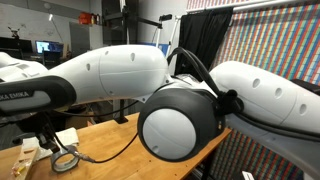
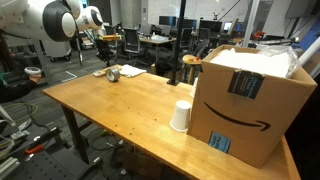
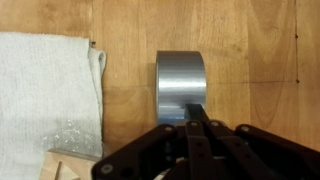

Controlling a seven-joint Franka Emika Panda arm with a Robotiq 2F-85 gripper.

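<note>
A grey roll of tape [image 3: 181, 82] lies on the wooden table, just beyond my gripper in the wrist view. Its silvery outer band faces the camera, and the dark gripper body covers its lower end. No object shows between my fingers, which are shut and mostly hidden by the mount. From the side, the gripper [image 1: 47, 142] is low over the table, close to the tape roll [image 1: 66, 162]; whether they touch cannot be told. In the second exterior view the roll [image 2: 113, 75] sits near the table's far end.
Left of the roll lie a white cloth [image 3: 45, 85] and a light wooden piece [image 3: 68, 166]. A large cardboard box [image 2: 238, 112] and a white cup [image 2: 181, 116] occupy the table's other end. Much of the tabletop [image 2: 125, 103] between is bare.
</note>
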